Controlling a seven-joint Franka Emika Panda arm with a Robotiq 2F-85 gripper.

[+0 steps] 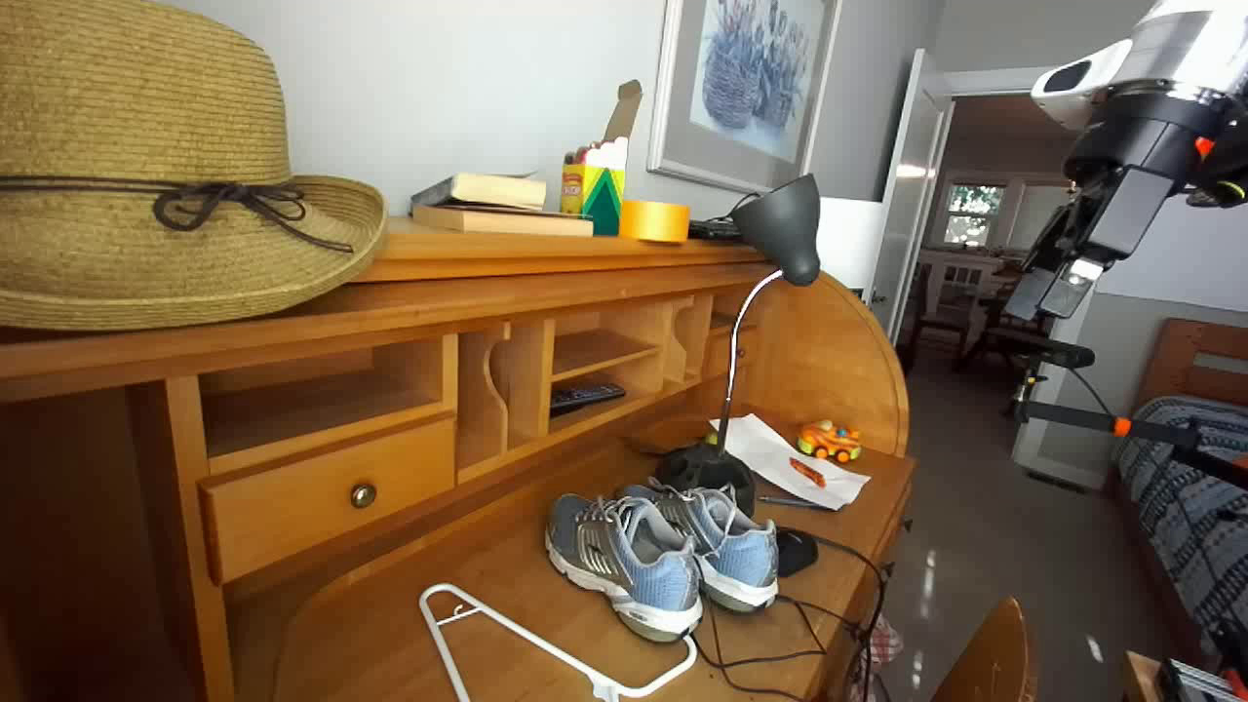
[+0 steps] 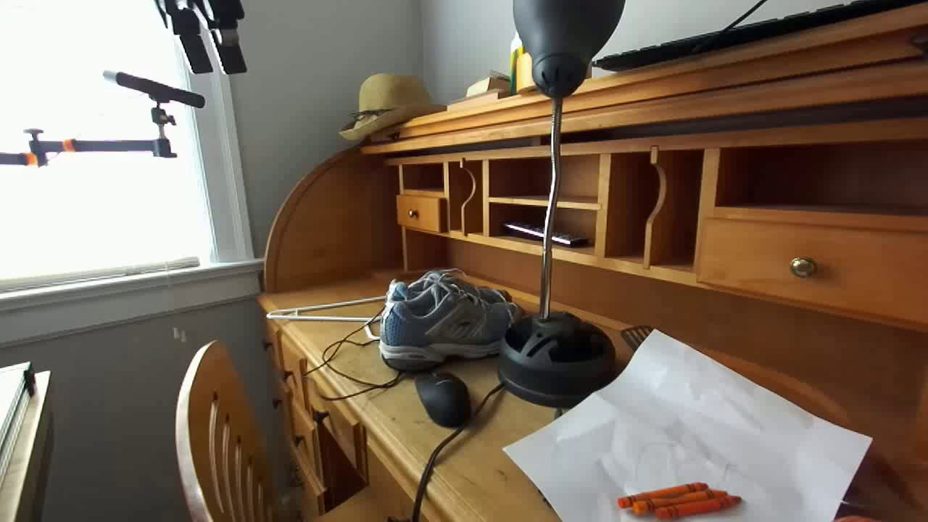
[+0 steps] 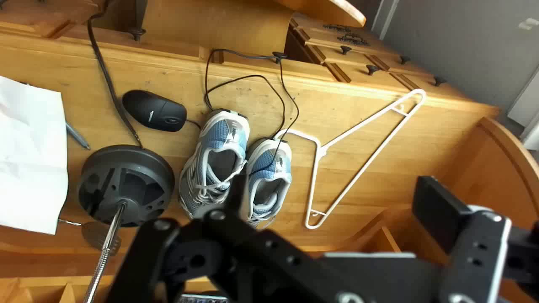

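Observation:
High above the desk, my gripper is open and empty, its fingers wide apart in the wrist view. In the first exterior view the gripper hangs at the upper right; in the second, the gripper is at the top left, near the window. Two blue-grey sneakers stand side by side on the desktop. A white hanger lies flat beside them. A black mouse rests on the other side of the shoes, near the lamp base. Several orange-red crayons lie on white paper.
The desk lamp's tall neck rises beside the shoes, and black cables loop over the desk's front edge. An orange toy car sits by the paper. On the desk's top are a straw hat, books and yellow tape.

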